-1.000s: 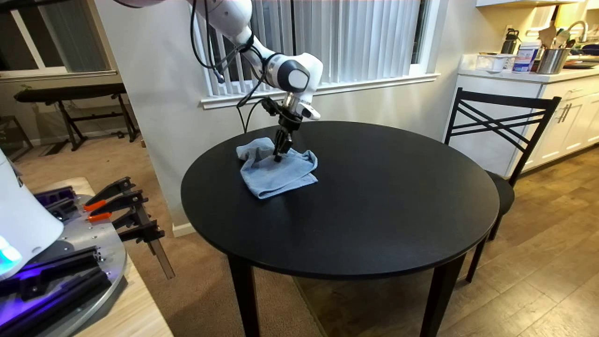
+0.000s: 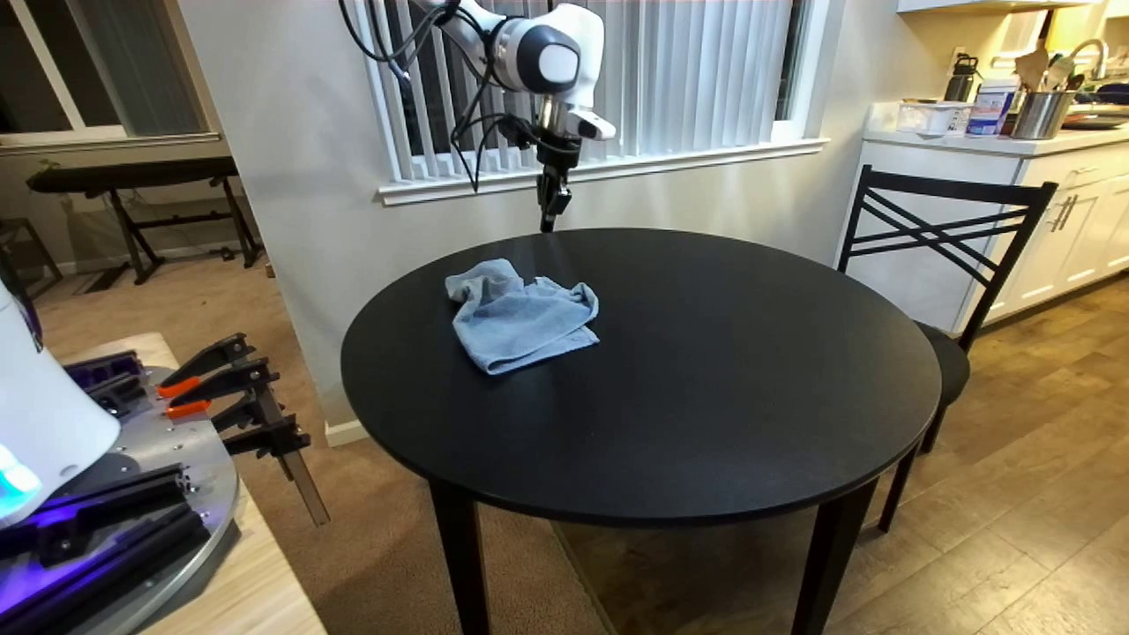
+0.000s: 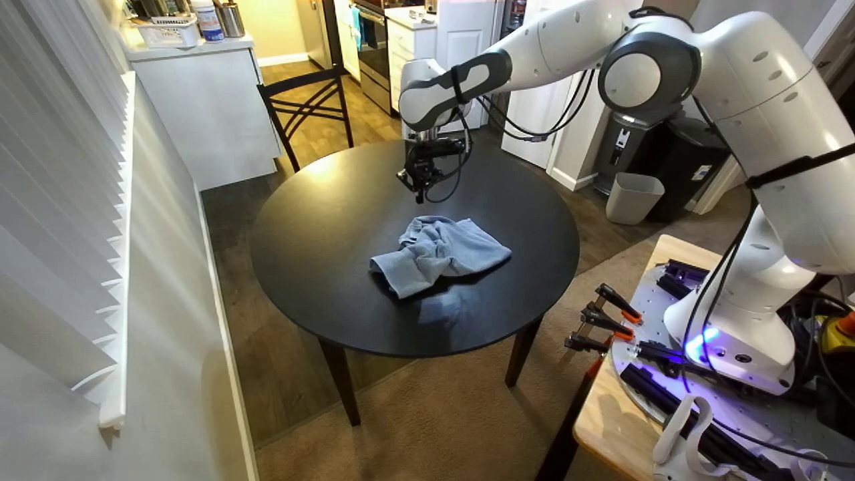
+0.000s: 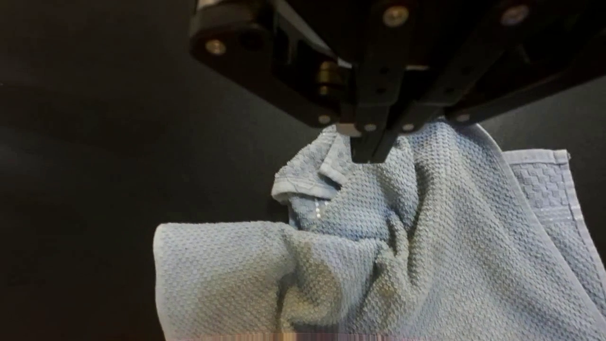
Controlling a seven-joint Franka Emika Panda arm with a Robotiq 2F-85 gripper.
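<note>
A light blue waffle-weave towel [image 2: 526, 316] lies crumpled on the round black table [image 2: 730, 370], near the window side in exterior view 1. In exterior view 2 the same towel [image 3: 439, 255] is left of the robot base, with several folds on top. My black gripper is shut, its fingertips pressed together with no cloth between them. It hangs above the table, clear of the towel, as exterior view 2 shows. The wrist view has the towel [image 4: 454, 244] below and beyond the fingertips, all of it outside them.
Most of the tabletop is bare. A black chair [image 2: 942, 243] stands at the table's far right, and the window sill [image 2: 603, 171] runs along the wall behind my arm. Clamps [image 3: 609, 312] stick out from the robot's wooden stand towards the table.
The fingers of my gripper closed on the light blue towel on the round black table but caught none of the cloth. My gripper has lifted off the towel and drawn back towards the window. The towel stays in place on the table.
</note>
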